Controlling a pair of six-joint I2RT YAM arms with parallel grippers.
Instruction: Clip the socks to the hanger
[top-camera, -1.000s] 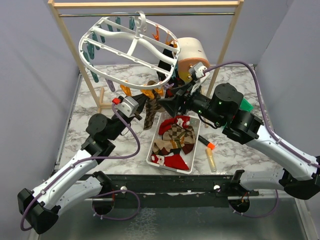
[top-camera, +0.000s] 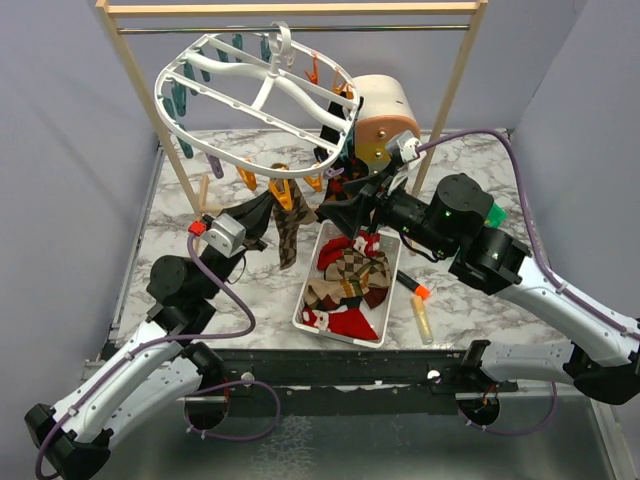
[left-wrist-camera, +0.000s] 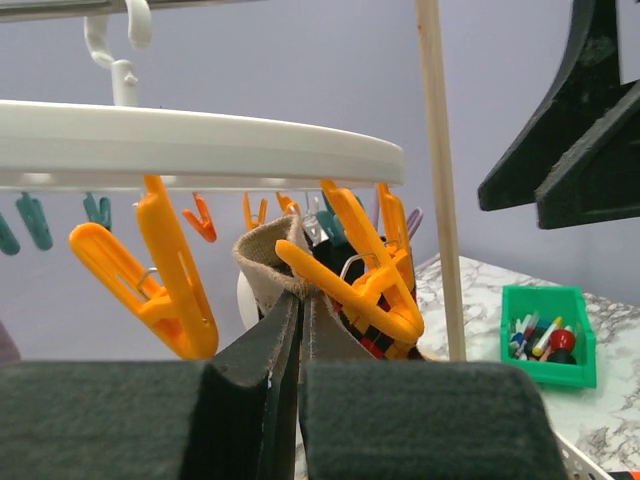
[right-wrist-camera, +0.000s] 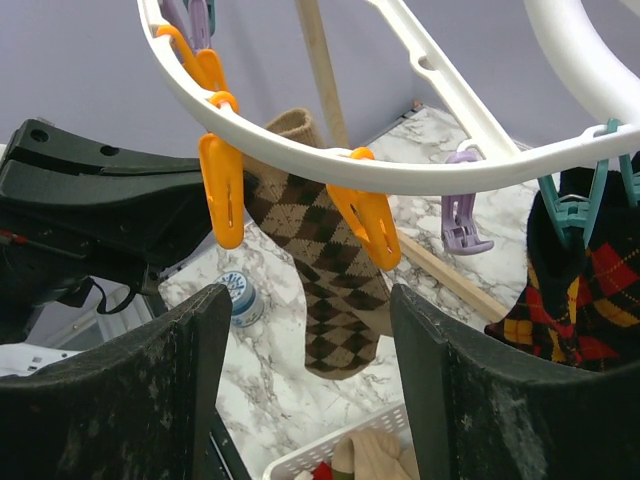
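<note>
A brown checkered sock (right-wrist-camera: 335, 265) hangs below the rim of the white round hanger (top-camera: 262, 168). My left gripper (top-camera: 268, 196) is shut on its upper cuff (left-wrist-camera: 275, 258), just under the rim. Beside the cuff in the left wrist view is an orange clip (left-wrist-camera: 365, 275); whether its fingers grip any cloth, I cannot tell. Another orange clip (right-wrist-camera: 222, 190) hangs near the left fingertips. My right gripper stands open, its fingers (right-wrist-camera: 175, 350) apart, with the sock beyond them. Farther around the rim, a dark red-checkered sock (right-wrist-camera: 600, 300) hangs at a teal clip (right-wrist-camera: 575, 215).
Below, a white tray (top-camera: 303, 320) holds several socks. A wooden frame (top-camera: 150, 110) surrounds the hanger, and a tan cylinder (top-camera: 385, 100) stands behind. A green box (left-wrist-camera: 548, 372) of small items and an orange-capped tool (top-camera: 412, 284) lie to the right.
My left gripper has moved left and the checkered sock has shifted left with it. The clips at the front rim have also shifted left as the hanger turned slightly. The right arm has barely moved.
</note>
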